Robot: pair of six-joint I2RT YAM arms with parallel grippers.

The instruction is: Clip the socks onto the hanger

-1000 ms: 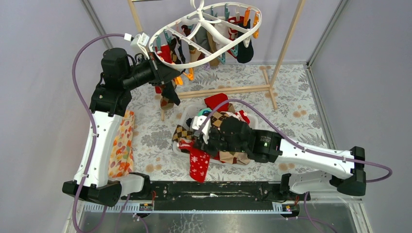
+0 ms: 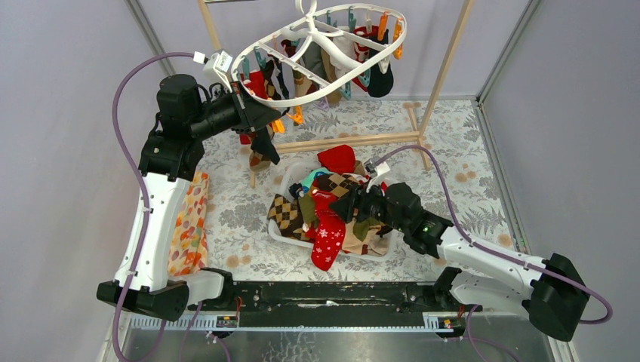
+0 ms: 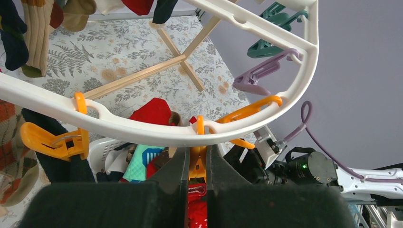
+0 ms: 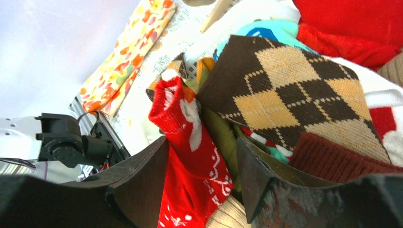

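A white round hanger (image 2: 324, 96) with clips and hanging socks is in the top view. My left gripper is shut on an orange clip (image 3: 199, 167) on the hanger's rim. In the right wrist view, a red sock (image 4: 187, 152) with white snowflakes lies on the pile between the fingers of my part-open right gripper. An argyle sock (image 4: 285, 85) lies beside it. The pile sits in a white basket (image 2: 272, 235).
A wooden stand (image 2: 441, 75) holds the hanger above the patterned floor. An orange dotted cloth (image 2: 189, 226) lies at the left. The floor right of the basket is fairly clear.
My right arm has moved back and right from the front left of the basket, and the red snowflake sock has shifted the same way. The left arm has not visibly moved.
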